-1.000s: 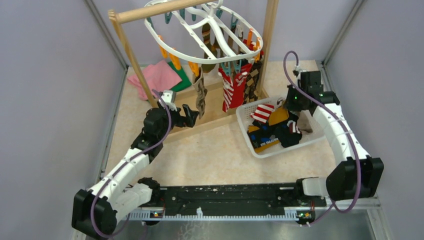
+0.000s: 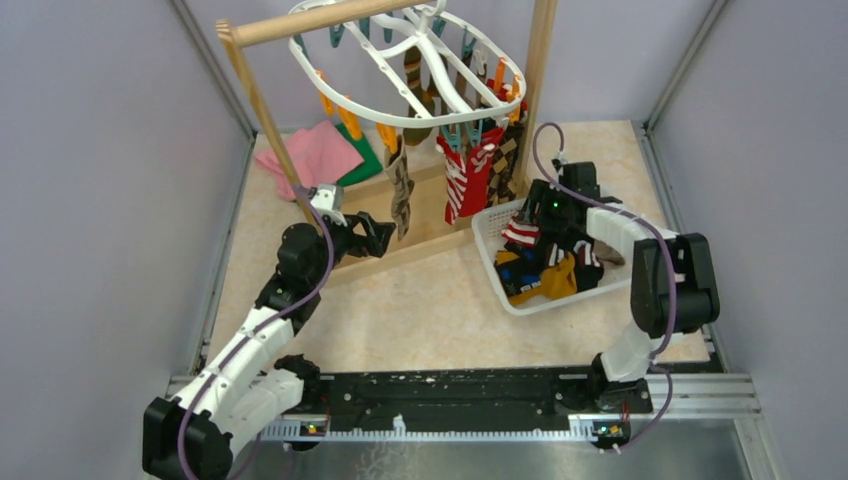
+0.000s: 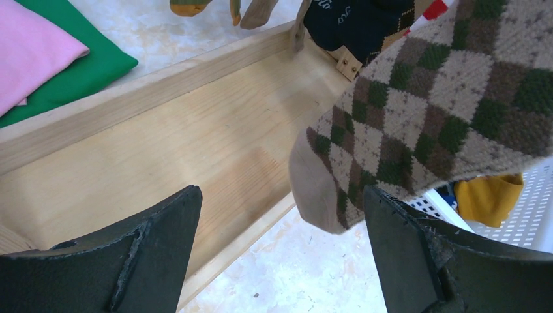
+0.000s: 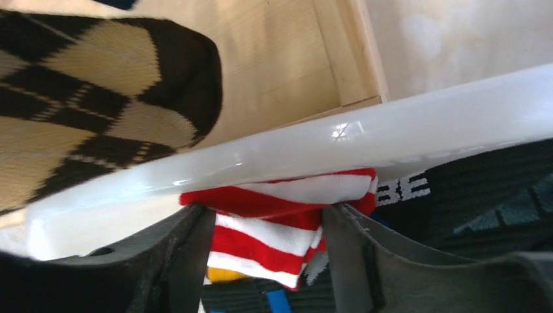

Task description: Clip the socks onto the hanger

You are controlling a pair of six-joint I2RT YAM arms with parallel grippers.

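A white oval hanger carries socks on clips, including a checked sock and a red striped one. My left gripper is open beside the checked sock, with nothing held. In the white basket, my right gripper is part open over a red-and-white striped sock just inside the rim. Its fingertips are blurred; whether they touch the sock I cannot tell. Dark and mustard socks lie around it.
A wooden frame holds the hanger above a wooden tray. Pink and green cloths lie at the back left. The front middle of the table is clear.
My right gripper has moved left from the basket's back right onto the striped sock. A mustard sock there lies nearer the front of the basket than a second ago. The left arm has moved slightly.
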